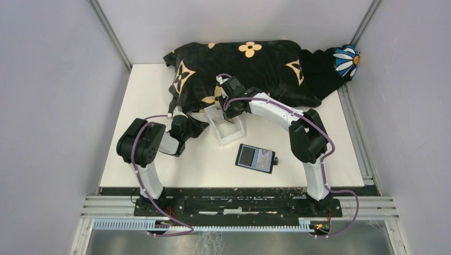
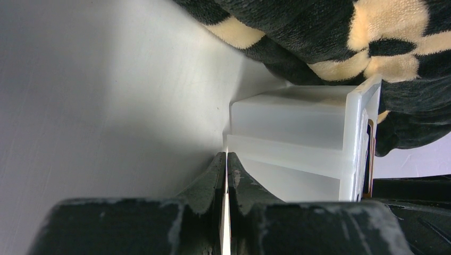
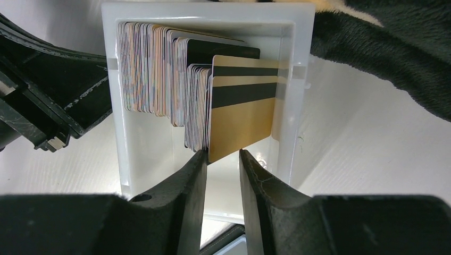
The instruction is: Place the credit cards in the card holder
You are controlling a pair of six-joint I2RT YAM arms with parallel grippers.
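A white open box (image 1: 232, 139) on the table holds a row of upright credit cards (image 3: 143, 69). The foremost one, a gold card (image 3: 242, 125) with a dark stripe, leans across the box. My right gripper is part open over it, one fingertip against the card's lower corner and the other apart from it. At the box's left side, my left gripper is shut on the thin lower edge of the box wall. The card holder (image 1: 256, 158), black with clear pockets, lies flat in front of the box to the right.
A dark flower-patterned blanket (image 1: 234, 64) is heaped behind the box, close to its rear edge. Bare table (image 1: 202, 170) lies in front of the box and at the right side.
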